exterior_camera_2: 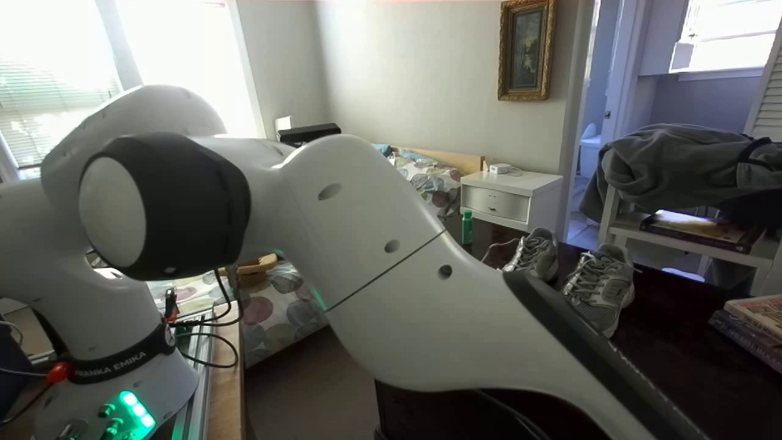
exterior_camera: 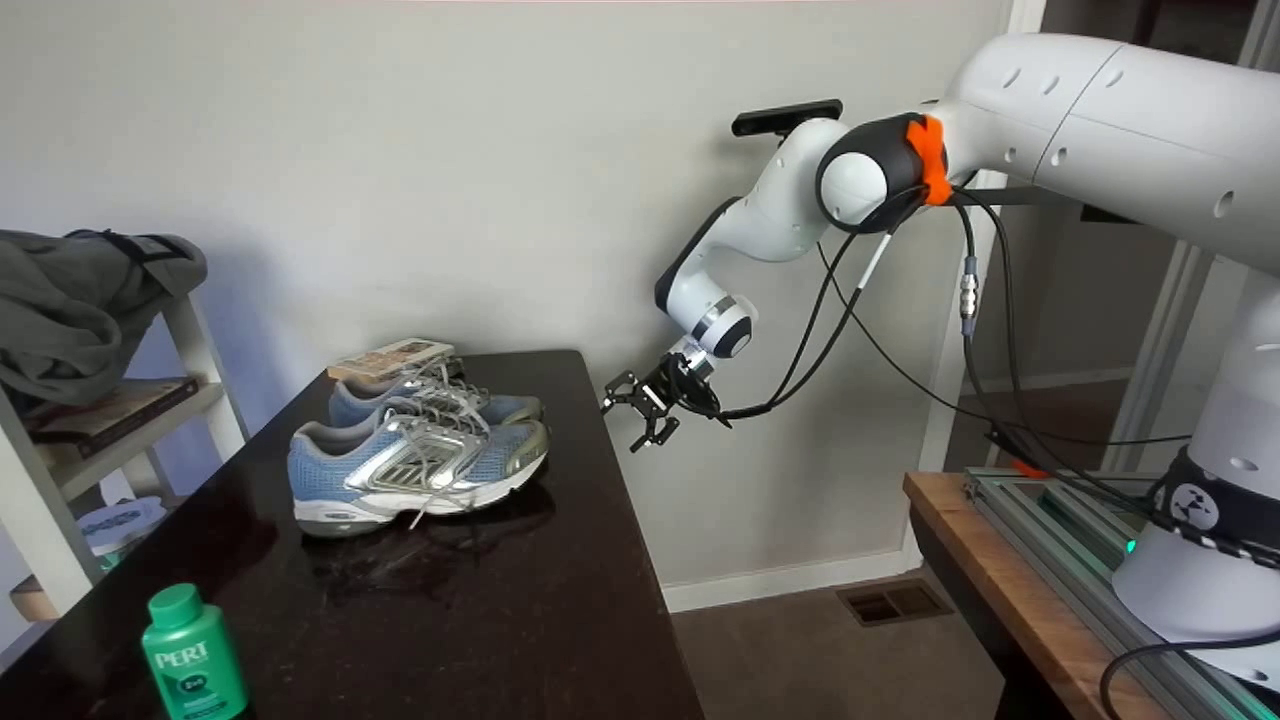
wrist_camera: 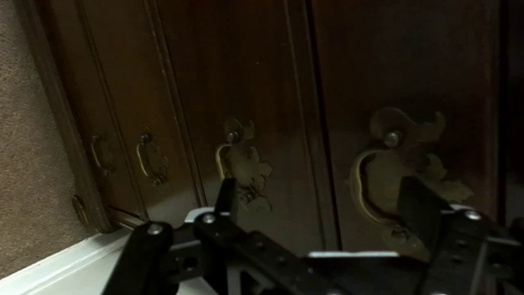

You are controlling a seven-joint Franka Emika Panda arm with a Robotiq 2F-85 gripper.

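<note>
My gripper (exterior_camera: pixel 620 422) stands open beside the right edge of the dark dresser (exterior_camera: pixel 576 564), with nothing between its fingers. In the wrist view the dresser front appears turned sideways, with several brass drawer handles on it. The largest brass handle (wrist_camera: pixel 366 189) lies behind and between the spread fingers, close to the right finger (wrist_camera: pixel 417 211), whose tip overlaps its plate. A second brass handle (wrist_camera: pixel 223 159) shows just above the left finger (wrist_camera: pixel 226 201). Whether any finger touches a handle I cannot tell. In exterior view 2 the arm hides the gripper.
On the dresser top stand blue-and-silver sneakers (exterior_camera: pixel 420 468), a green PERT bottle (exterior_camera: pixel 196 658) and a book (exterior_camera: pixel 390 360). A shelf with a grey cloth (exterior_camera: pixel 90 312) is at the left. The wall lies close behind the gripper; open floor (exterior_camera: pixel 816 672) is below.
</note>
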